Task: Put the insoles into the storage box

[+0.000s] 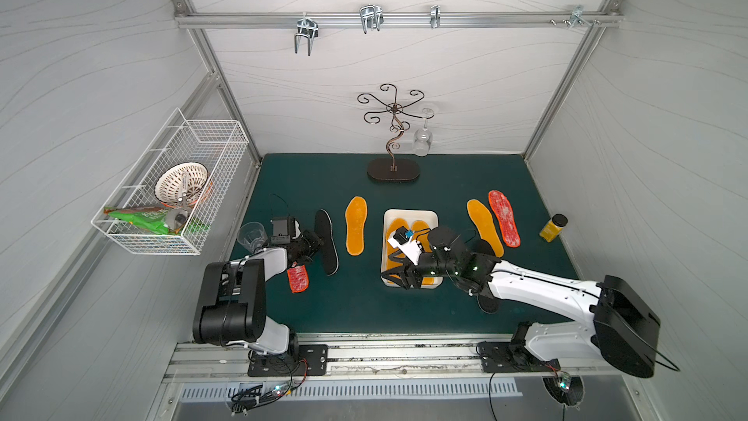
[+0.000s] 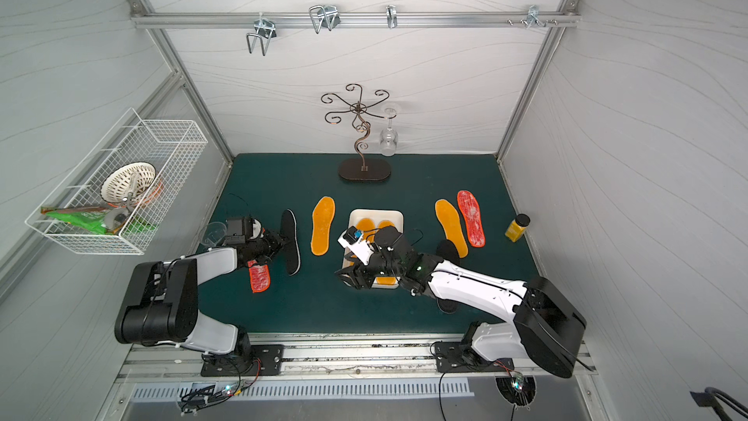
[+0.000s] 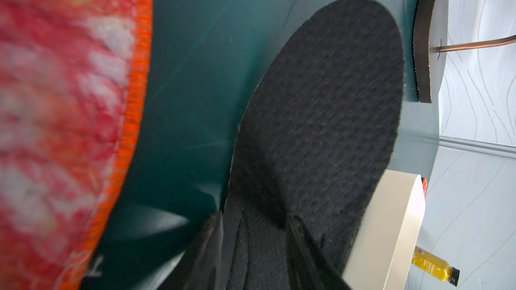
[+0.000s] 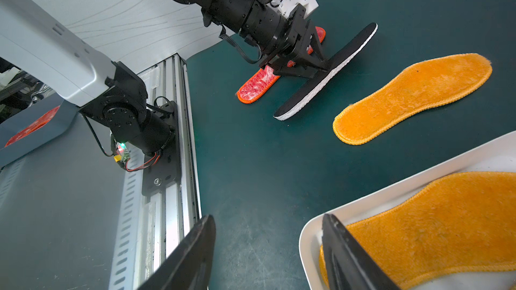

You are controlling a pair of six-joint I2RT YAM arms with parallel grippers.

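My left gripper is down at the side of a black insole, fingers apart around it; the insole tilts, showing its white edge in the right wrist view. A red insole (image 1: 297, 280) lies left of it, an orange insole (image 1: 355, 226) right of it. My right gripper stands open over the white storage box (image 1: 410, 213), which holds orange insoles (image 4: 430, 225). At the right lie another orange insole (image 1: 483, 222), a red insole (image 1: 503, 218) and a black insole (image 1: 488, 304), partly hidden by the right arm.
A metal stand (image 1: 393, 170) with a hanging glass is at the back. A yellow bottle (image 1: 553, 227) stands at the right edge, a clear glass (image 1: 251, 235) at the left. A wire basket (image 1: 140, 245) hangs on the left wall. The front middle of the table is clear.
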